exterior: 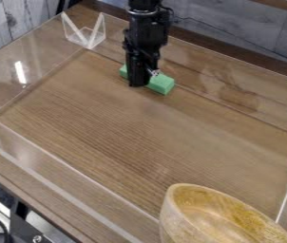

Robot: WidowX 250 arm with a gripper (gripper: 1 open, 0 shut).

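The black robot gripper [139,74] reaches down from the top of the view to a small green block [161,84] lying on the wooden table [121,142] in the upper middle. The gripper's lower end is over the block's left part, partly hiding it. Whether its fingers are apart or together is too small and dark to tell.
A large yellow bowl [222,226] sits at the lower right, cut off by the frame. Clear plastic pieces stand at the upper left and left edge. The middle of the table is bare. A dark gap with cables lies at the bottom left.
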